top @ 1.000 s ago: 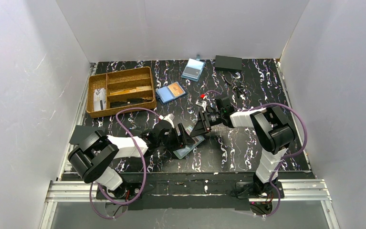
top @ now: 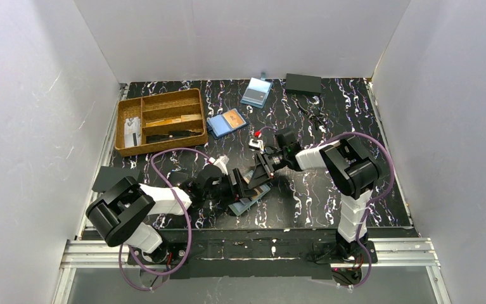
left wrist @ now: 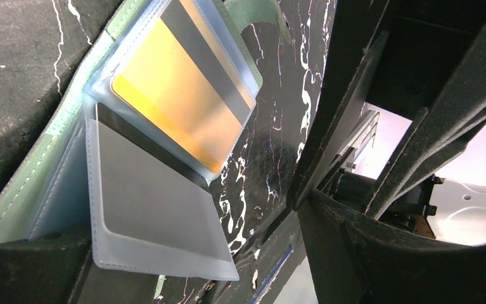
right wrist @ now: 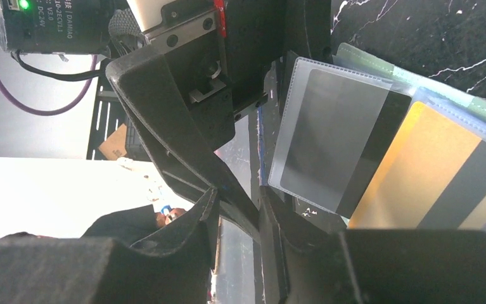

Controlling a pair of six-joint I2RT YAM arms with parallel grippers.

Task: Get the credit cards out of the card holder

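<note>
The card holder (top: pixel 243 206) lies open at the front middle of the table, largely under both grippers. In the left wrist view a yellow card (left wrist: pixel 173 88) sits in a clear sleeve, with a raised grey sleeve flap (left wrist: pixel 154 209) beside it; the right wrist view shows the same yellow card (right wrist: pixel 427 168) and grey sleeve (right wrist: pixel 329 133). My left gripper (top: pixel 240 187) is open over the holder. My right gripper (top: pixel 259 171) is shut at the holder; what lies between its fingers is hidden.
A wicker organiser (top: pixel 161 95) stands back left. Two blue card holders (top: pixel 218 126) lie behind the grippers. A black box (top: pixel 303 82) is at back right, a dark flat piece (top: pixel 107 177) at left.
Both arms have shifted slightly left and towards the front edge over the last second, and more of the card holder's lower end shows.
</note>
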